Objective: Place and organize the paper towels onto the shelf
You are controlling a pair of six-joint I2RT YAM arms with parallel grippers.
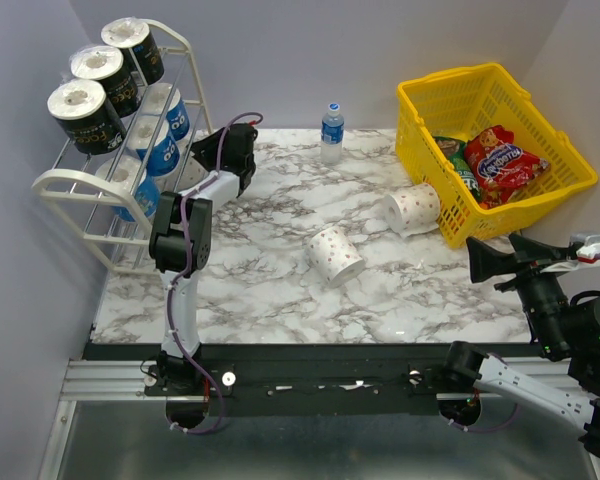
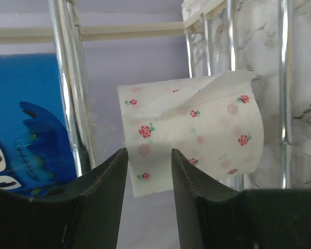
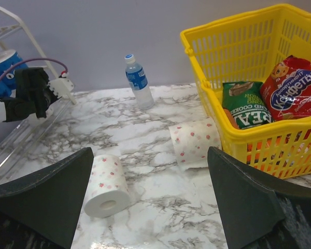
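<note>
My left gripper reaches into the white wire shelf (image 1: 60, 190) at the left, part open, its fingertips close to a floral paper towel roll (image 2: 192, 129) lying on the shelf's rods; nothing shows between them. Black rolls (image 1: 85, 115) stand on the top tier, blue rolls (image 1: 160, 150) below. Two more floral rolls lie on the marble table, one (image 1: 335, 255) in the middle, one (image 1: 412, 208) by the basket. My right gripper hangs open at the table's right, empty, facing those rolls.
A yellow basket (image 1: 420, 110) with snack bags fills the back right. A water bottle (image 1: 332, 135) stands at the back middle. The front of the table is mostly clear.
</note>
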